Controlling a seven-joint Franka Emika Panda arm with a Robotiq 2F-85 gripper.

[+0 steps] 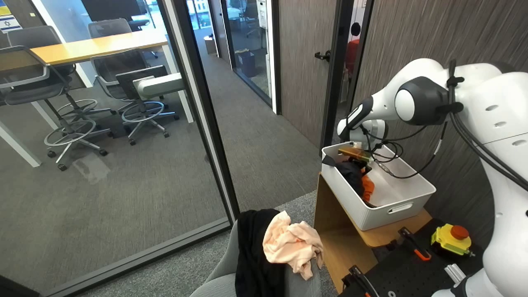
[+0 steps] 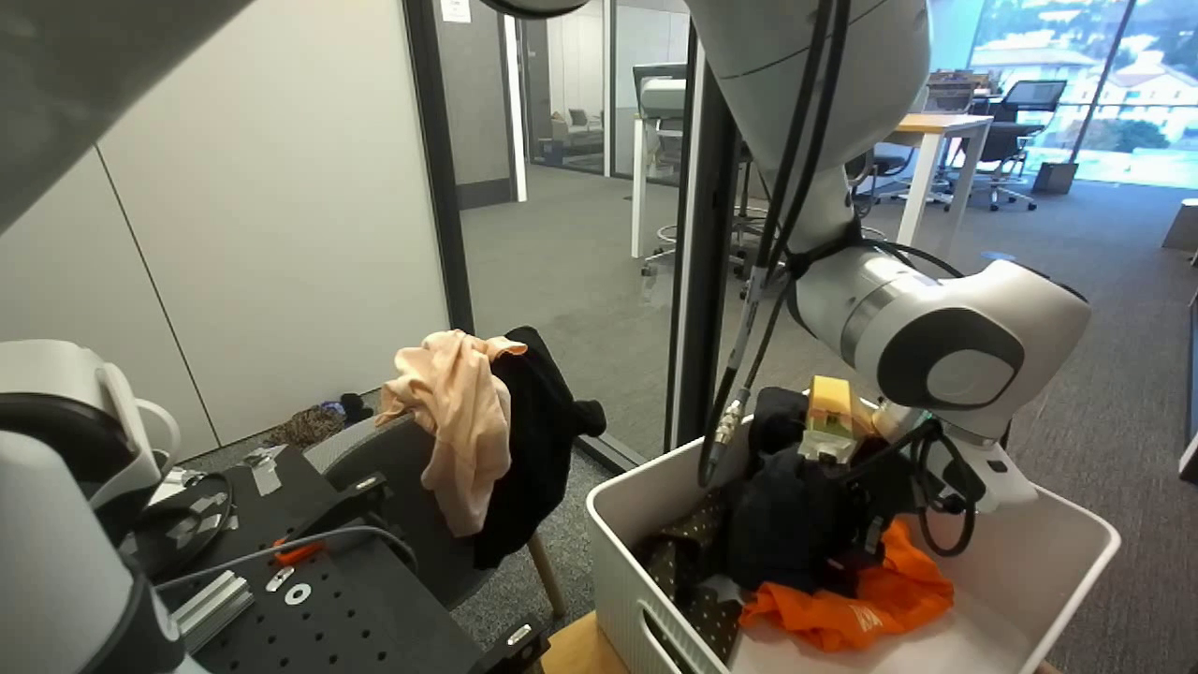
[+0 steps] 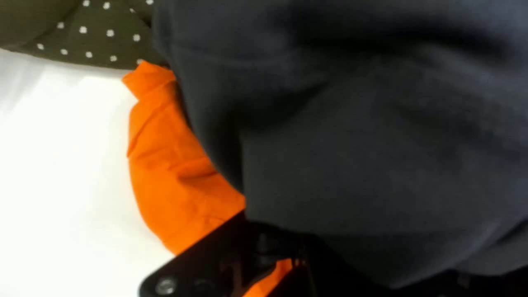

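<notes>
A black garment is bunched high in the white bin, against my gripper. In the wrist view the dark cloth fills most of the picture and covers much of the fingers. How far apart they stand, and whether cloth is pinched between them, is hidden. Under and beside the black garment lies an orange cloth. A dark olive cloth with white dots rests along one side of the bin.
The bin's rim surrounds the gripper; bare floor shows at its right. A chair outside carries a peach cloth and a black cloth. An emergency stop sits on the black table.
</notes>
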